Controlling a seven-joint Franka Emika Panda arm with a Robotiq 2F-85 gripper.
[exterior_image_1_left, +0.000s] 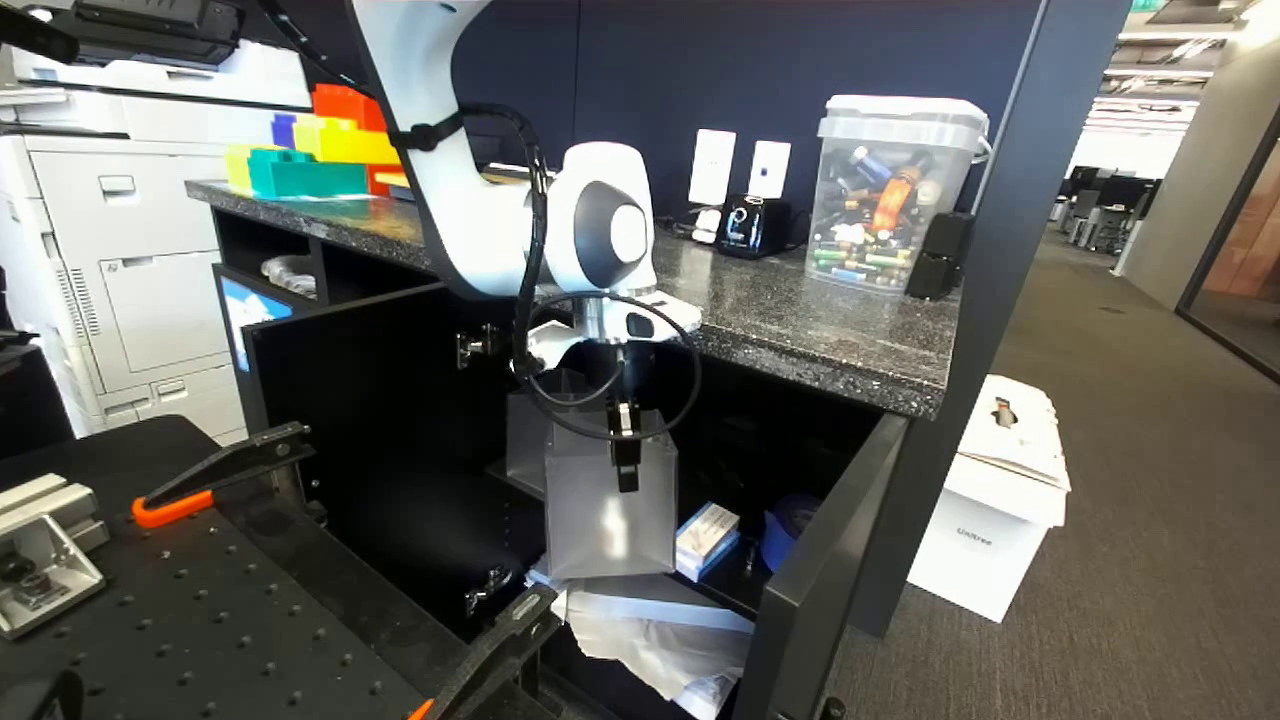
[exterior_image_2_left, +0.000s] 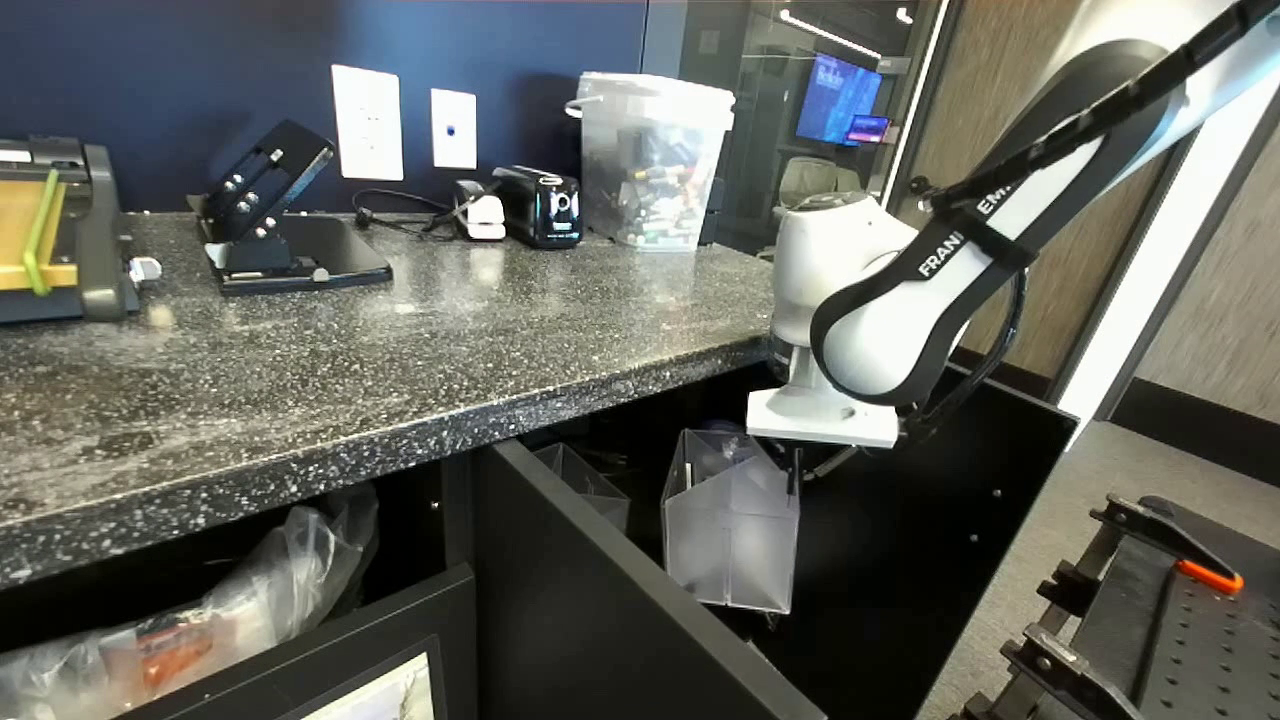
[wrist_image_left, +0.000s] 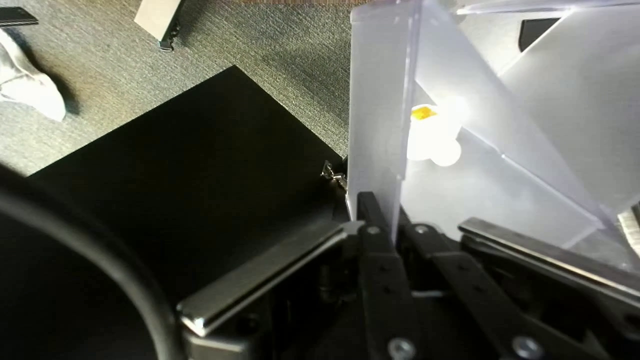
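A frosted, clear plastic bin stands at the front of the open cabinet under the counter, close above or touching the papers; I cannot tell which. My gripper points down at its near wall. In the wrist view, the gripper is shut on that wall, with one finger on the outer side and the other within the bin. Exterior view 2 shows the divided bin from the side, roughly upright. A second clear bin sits deeper in the cabinet, partly hidden.
Open cabinet doors flank the space, the right door and the left door. The granite countertop overhangs above. Papers, a small blue-and-white box and a blue roll lie on the shelf.
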